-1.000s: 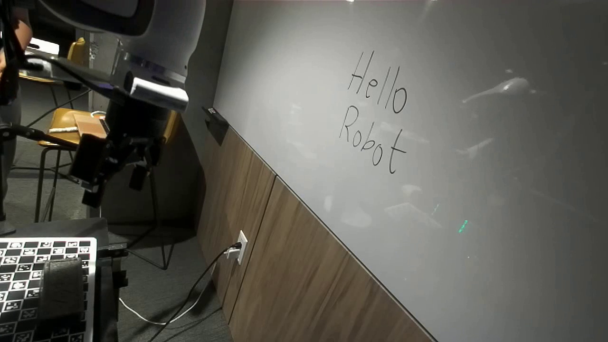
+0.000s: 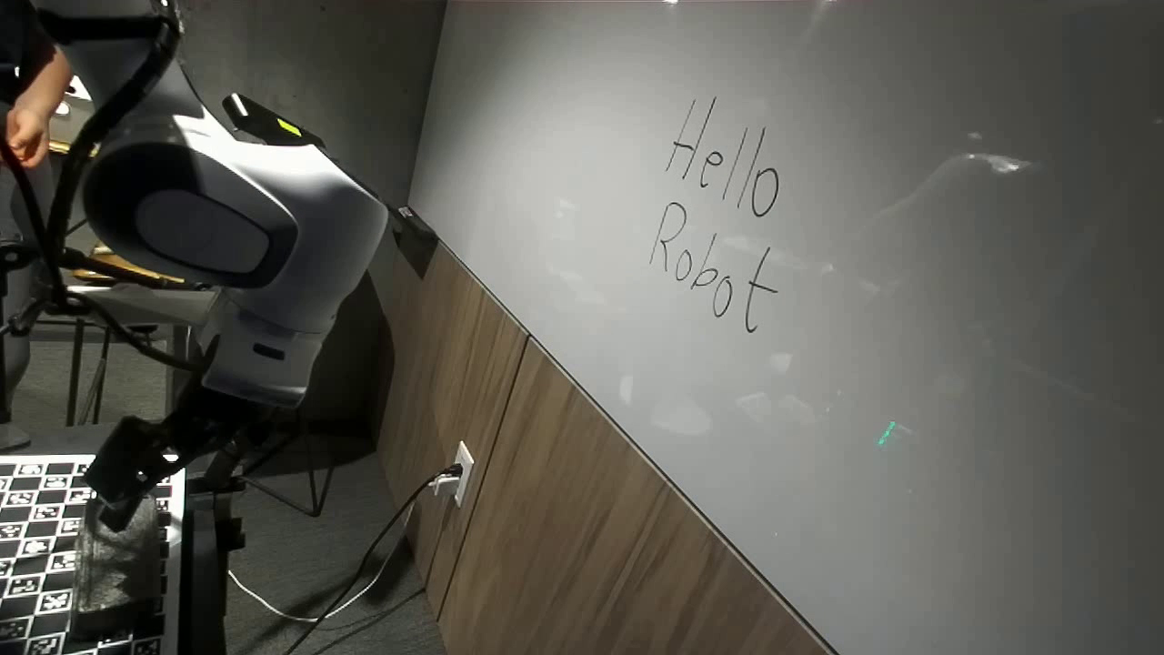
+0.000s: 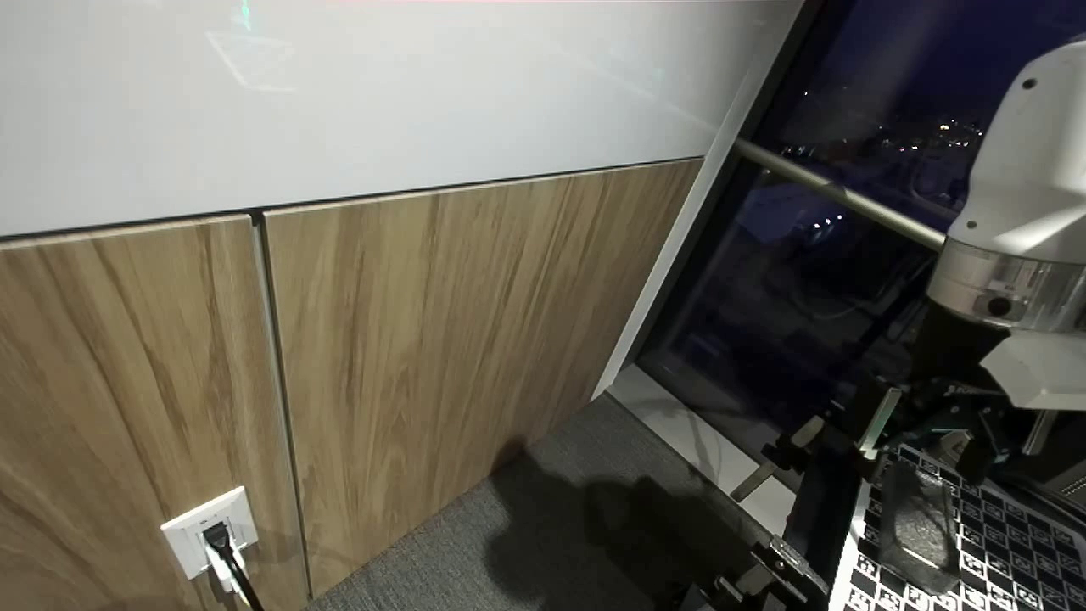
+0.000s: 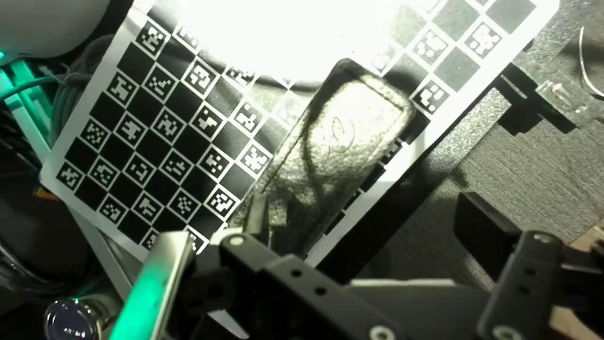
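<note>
A dark, oblong felt-like block, perhaps an eraser (image 4: 348, 133), lies flat on the black-and-white patterned board (image 4: 54, 170). In the wrist view my gripper is open wide, with one finger (image 4: 257, 218) over the block's near end and the other (image 4: 484, 232) out past the board's edge. Nothing is held. Exterior view 1 shows the gripper (image 2: 169, 491) low and tilted above the block's far end; whether a fingertip touches it I cannot tell. "Hello Robot" stands in black handwriting (image 2: 715, 218) on the whiteboard (image 2: 928, 327).
Wood panels (image 2: 578, 480) run below the whiteboard, with a wall outlet (image 2: 464, 473) and plugged-in cables. A dark ledge (image 2: 415, 226) sits at the whiteboard's lower left corner. Glass (image 3: 825, 295) lies behind the arm. A person's hand (image 2: 27, 131) shows at far left.
The arm has come down and tilted, bringing my gripper from above the table's far edge to the block. The block and the handwriting look unchanged.
</note>
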